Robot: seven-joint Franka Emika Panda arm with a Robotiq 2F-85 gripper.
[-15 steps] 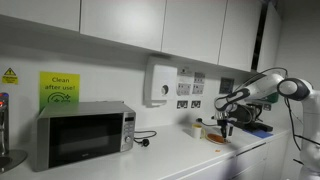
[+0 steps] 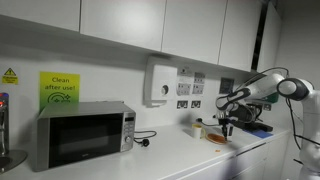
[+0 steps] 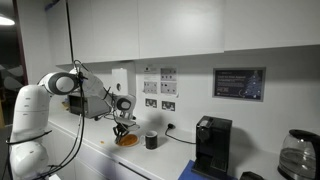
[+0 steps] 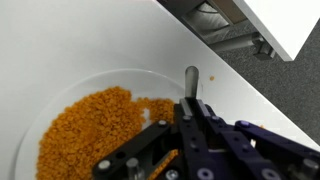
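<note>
My gripper points into the wrist view from the lower right, its dark fingers shut on a slim grey metal handle. The handle's rounded end sticks out past the fingertips; what lies at its other end is hidden. Below and to the left is a pale round dish holding orange grains, partly covered by the gripper. Both exterior views have the gripper low over the counter, close above the orange-filled dish. Whether the held thing touches the grains cannot be made out.
Beside the dish stands a dark mug. A black coffee machine and a glass jug are farther along. A microwave occupies the other side. The counter's front edge passes close to the dish, with an open drawer or door beyond.
</note>
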